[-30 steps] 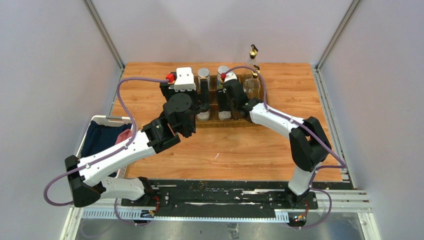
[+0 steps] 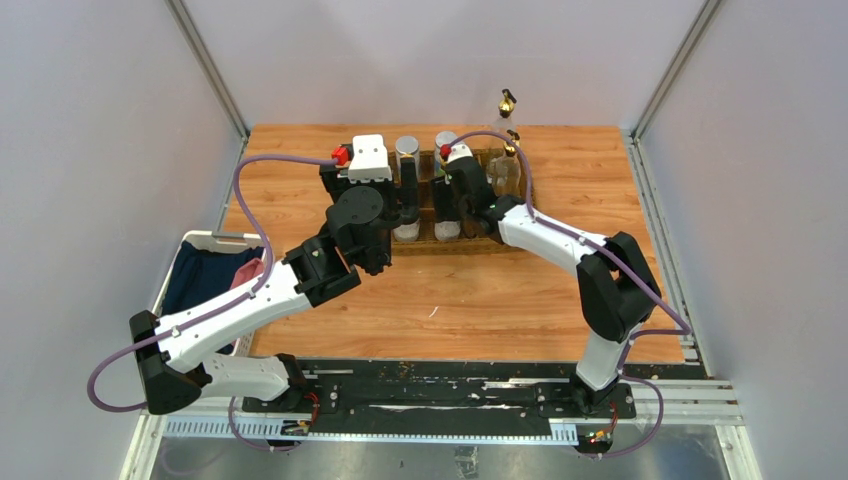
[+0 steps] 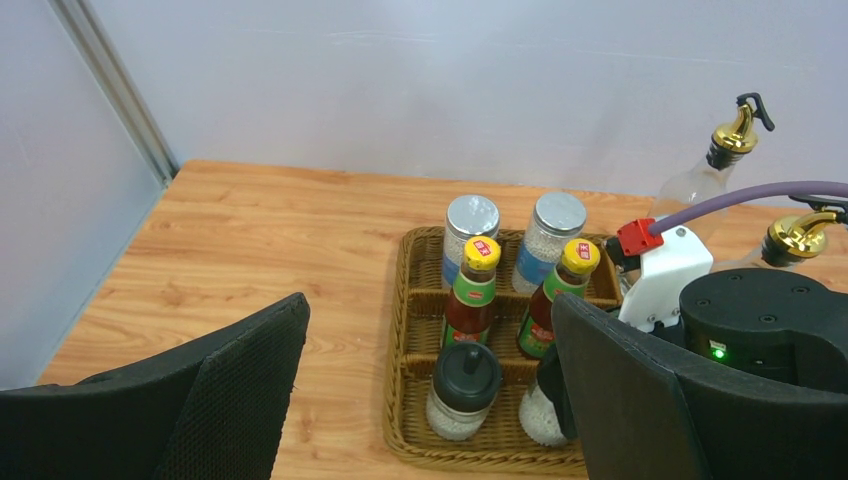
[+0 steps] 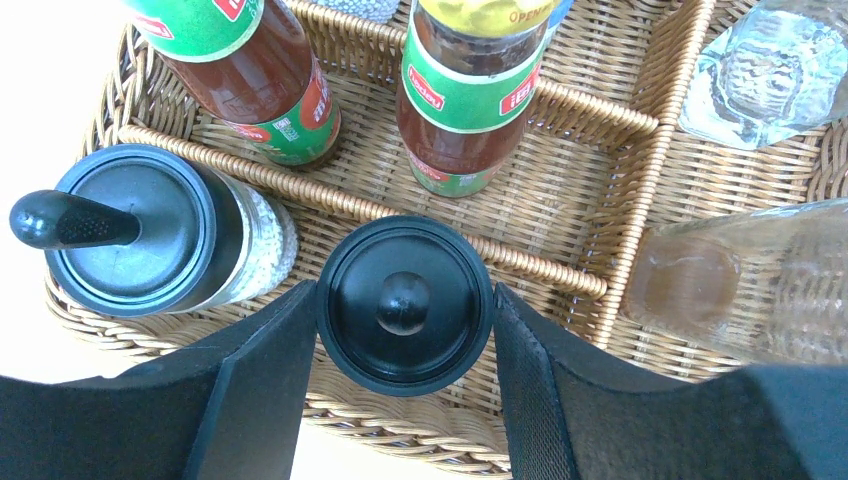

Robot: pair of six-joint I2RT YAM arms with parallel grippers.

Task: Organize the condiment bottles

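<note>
In the right wrist view my right gripper is shut on the round black lid of a jar [image 4: 402, 345], within the front left compartment of the wicker basket [image 4: 560, 262]. Left of it stands another black-lidded jar [image 4: 130, 232] with a knob. Two sauce bottles with green labels, one left [image 4: 262, 85] and one right [image 4: 465, 85], stand in the compartments behind. Two silver-lidded jars [image 3: 472, 215] fill the back row in the left wrist view. Glass oil bottles [image 2: 505, 172] occupy the right side. My left gripper stands open and empty, above and left of the basket.
A white bin [image 2: 205, 240] with dark and pink cloth lies at the left table edge. Bare wooden table [image 2: 440, 310] extends in front of the basket and to both sides. The two arms are close together over the basket.
The white jar under my right gripper has shifted very slightly to the left in the top view. Both arms look almost unmoved.
</note>
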